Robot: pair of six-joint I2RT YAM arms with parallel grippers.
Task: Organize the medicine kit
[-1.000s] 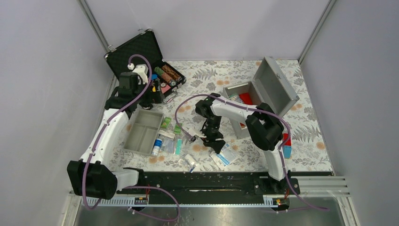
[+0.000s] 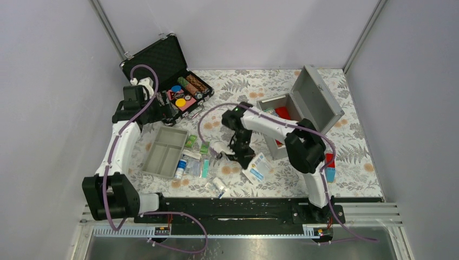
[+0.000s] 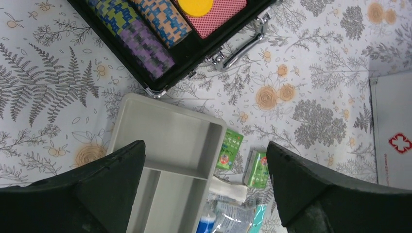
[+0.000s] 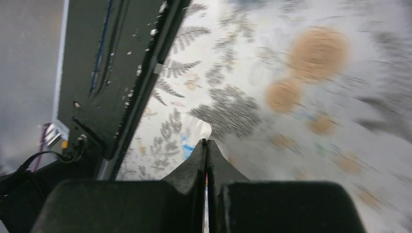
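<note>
My left gripper is open over a grey divided tray (image 3: 170, 131); nothing is between its fingers. Beside the tray lie green boxes (image 3: 228, 148), a bottle (image 2: 179, 169) and clear bags (image 3: 231, 218). My right gripper is shut low over the front of the table, with a white-and-blue packet (image 4: 194, 131) held in its tips. A white-and-blue package (image 2: 258, 168) hangs from it in the top view. The grey medicine case (image 2: 279, 103) stands open at right, holding red items.
An open black case (image 2: 151, 59) with chips is at back left. A red-blue box (image 2: 330, 170) lies at far right. The front table edge shows as a dark rail (image 4: 126, 111). Bare tabletop lies at back centre.
My left arm has moved back leftward from over the black case. My right gripper has shifted slightly about the package at the front.
</note>
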